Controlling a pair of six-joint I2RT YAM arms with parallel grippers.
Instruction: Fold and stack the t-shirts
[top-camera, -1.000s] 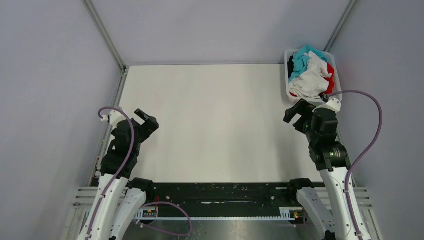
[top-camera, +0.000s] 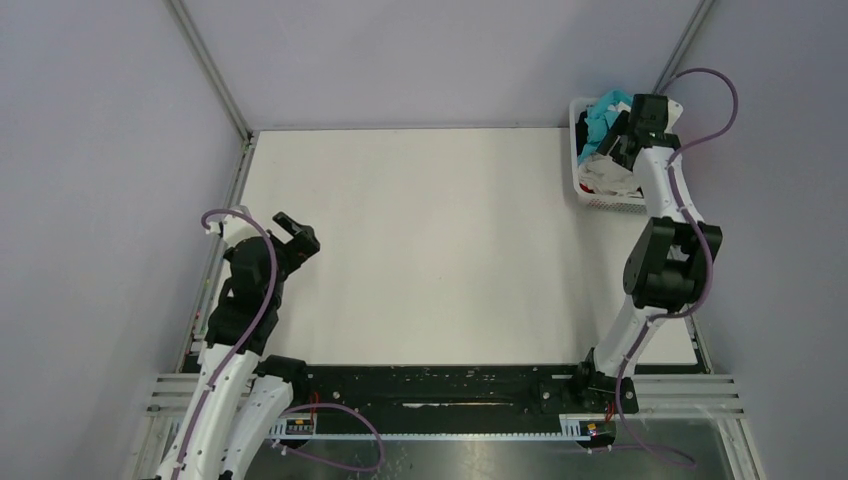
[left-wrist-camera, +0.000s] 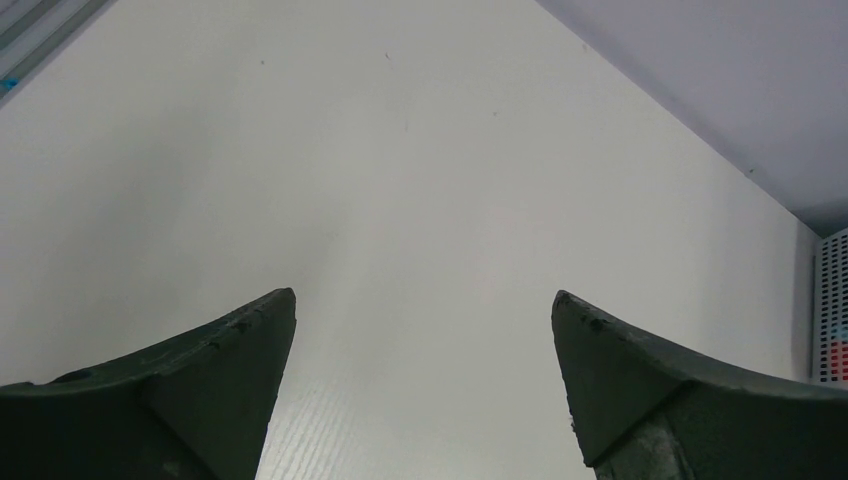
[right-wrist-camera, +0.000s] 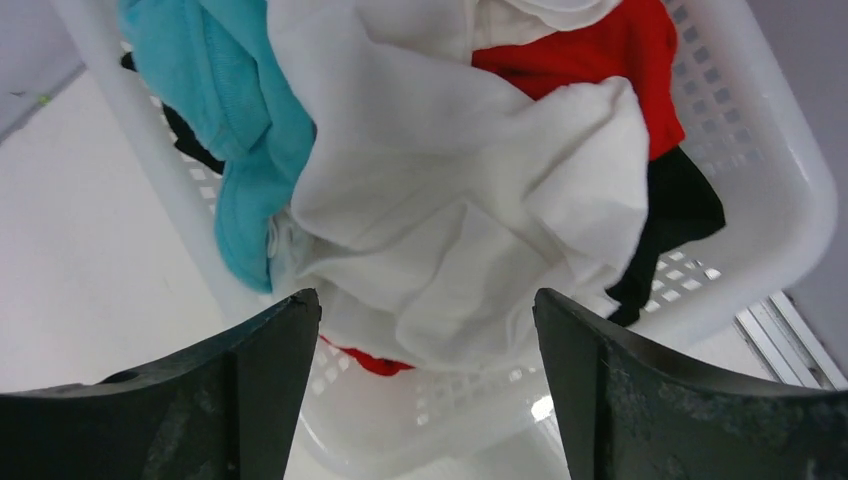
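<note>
A white plastic basket (top-camera: 588, 199) at the back right holds crumpled shirts: a turquoise one (right-wrist-camera: 230, 90), white ones (right-wrist-camera: 450, 200), red ones (right-wrist-camera: 580, 55) and black ones (right-wrist-camera: 680, 210). My right gripper hangs over the basket with its fingers apart above the white cloth, nothing seen held between them. My left gripper (top-camera: 298, 232) stands open at the left of the table, only bare white surface between its fingers in the left wrist view.
The white table (top-camera: 420, 240) is bare and clear across its middle. Walls bound it at the back and both sides, with a metal rail along the front edge.
My right arm has stretched from the front right to over the basket, now covering part of the shirts in the top view. The left arm has hardly moved.
</note>
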